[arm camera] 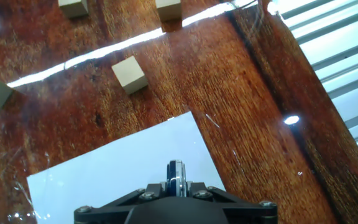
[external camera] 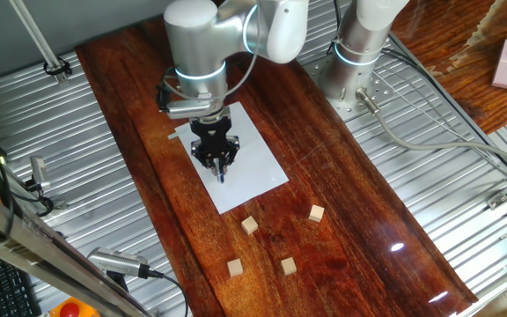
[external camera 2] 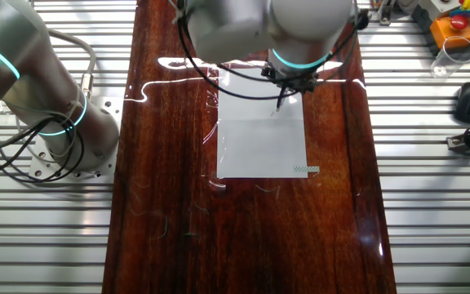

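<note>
Over a white sheet of paper (external camera: 253, 167) my gripper (external camera: 219, 165) points downward. In the wrist view the gripper is shut on a slim, pen-like object (arm camera: 176, 168), dark blue and silver. Its lower end (external camera: 222, 178) shows below the fingers in exterior view 1; whether it touches the paper, I cannot tell. The visible paper (arm camera: 129, 162) looks blank. In exterior view 2 the arm hides most of the gripper, while the paper (external camera 2: 259, 147) lies flat on the brown wooden board.
Several small pale wooden blocks, including one block (external camera: 250, 224) near the paper's corner and another block (external camera: 316, 213) to its right, sit on the board. A small checkered strip (external camera 2: 306, 169) lies at the paper's edge. Much of the board (external camera: 359, 229) is bare.
</note>
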